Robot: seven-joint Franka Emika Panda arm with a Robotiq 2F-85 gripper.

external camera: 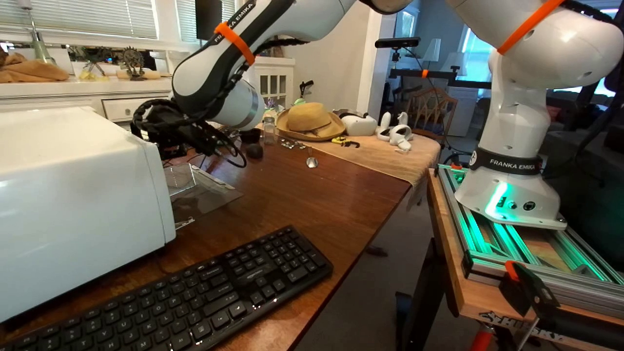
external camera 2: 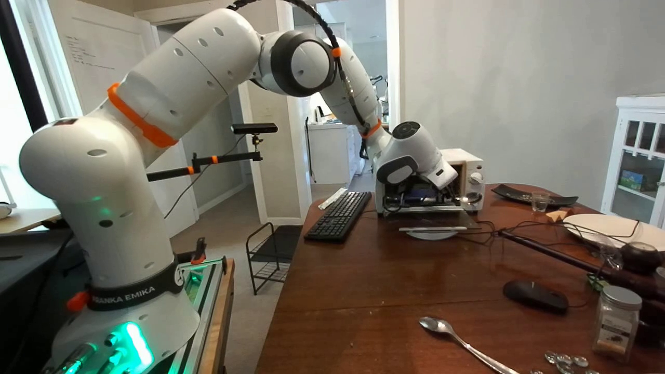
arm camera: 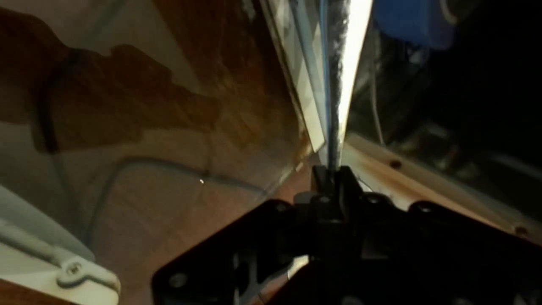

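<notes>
My gripper is shut on a thin, shiny metal piece (arm camera: 343, 76), seen edge-on in the wrist view; its full shape cannot be made out. In exterior view 1, the gripper sits beside the front of a white toaster oven (external camera: 82, 193), largely dark against its cables. The oven (external camera 2: 471, 178) faces exterior view 2, where the arm's wrist covers much of its opening. Its glass door (external camera: 210, 196) is lowered over the table. Through that glass (arm camera: 152, 193), the wrist view shows brown wood and a curved dark cable.
A black keyboard (external camera: 234, 286) lies beside the oven. On the table (external camera 2: 368, 299) are a spoon (external camera 2: 461, 339), a mouse (external camera 2: 536, 295) and a glass jar (external camera 2: 617, 321). A white plate (external camera 2: 617, 227) and loose cables occupy the far right; the middle of the tabletop is mostly clear.
</notes>
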